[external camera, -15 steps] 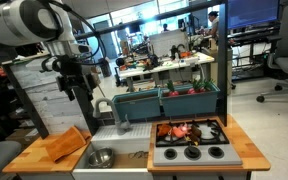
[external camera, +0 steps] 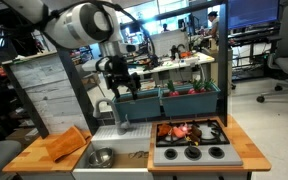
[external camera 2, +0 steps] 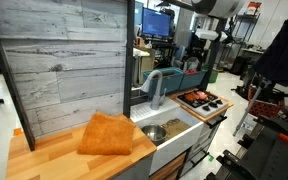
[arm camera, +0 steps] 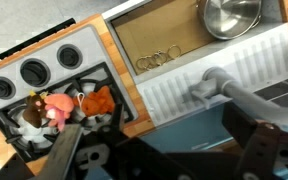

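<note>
My gripper (external camera: 123,90) hangs open above the counter behind the sink, in front of the blue bins, with nothing seen between its fingers. Its dark fingers fill the lower part of the wrist view. Below it stands the grey faucet (arm camera: 246,97). A steel bowl (arm camera: 230,14) sits in the sink (external camera: 131,160), with several small rings (arm camera: 159,58) on the sink's brown floor. On the stove (external camera: 170,155) lie several soft toys or play foods, among them an orange one (arm camera: 96,101) and a pink-red one (arm camera: 56,108).
A folded orange towel (external camera 2: 106,134) lies on the wooden counter left of the sink. Blue bins (external camera: 191,104) line the back edge, with red and green things in the right one. A dark post and overhead bar frame the counter.
My arm has swung to the right and the gripper has come from the left of the sink to over the faucet and the left blue bin. The objects have stayed put.
</note>
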